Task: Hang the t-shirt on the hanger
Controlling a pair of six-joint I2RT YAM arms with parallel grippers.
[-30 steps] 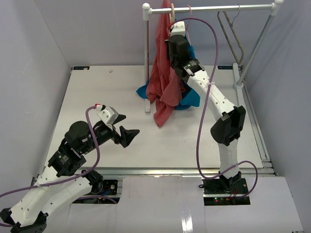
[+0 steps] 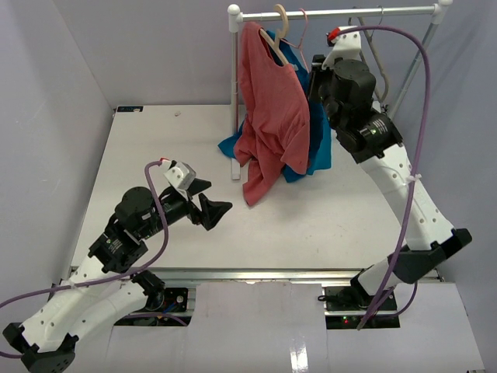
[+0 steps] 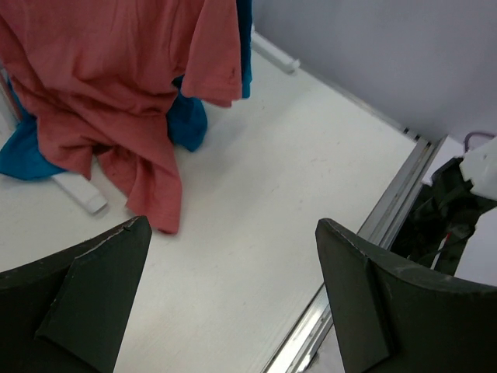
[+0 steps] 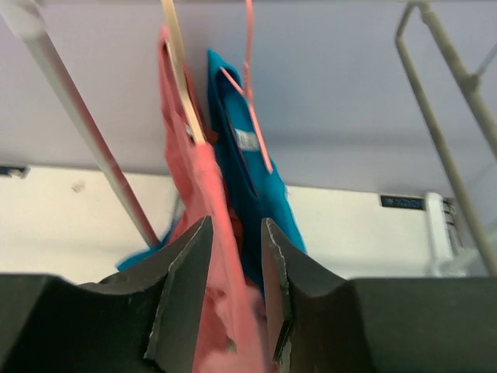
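A red t-shirt (image 2: 272, 116) hangs on a wooden hanger (image 2: 277, 43) on the white rail, a blue shirt (image 2: 317, 140) behind it on a pink hanger (image 4: 256, 124). My right gripper (image 2: 314, 81) is raised at the rail, right of the red shirt; in the right wrist view its fingers stand below the wooden hanger, with red cloth behind or between them, and whether they grip it I cannot tell. My left gripper (image 2: 213, 203) stands open over the white table, below and left of the shirts, nothing between its fingers.
The white rail (image 2: 411, 11) spans the back, with an empty beige hanger (image 2: 380, 70) at the right. The table (image 2: 155, 140) is clear at left and front. A metal edge (image 2: 248, 274) runs along the front.
My right arm has moved to the right along the rail, and the red shirt now spreads wider, with more of its hanger showing. My left arm has shifted slightly.
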